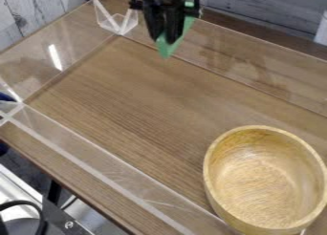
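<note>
My gripper (pixel 165 27) is at the top centre of the view, dark and partly cut off by the top edge, shut on a green object (pixel 174 38) that hangs below and behind its fingers. The object's exact shape is hard to make out.
A large round wooden bowl (pixel 262 177) sits at the lower right. A small clear plastic container (pixel 117 19) stands left of the gripper at the back. The middle of the wooden table (pixel 141 110) is clear. Black cables lie at the lower left.
</note>
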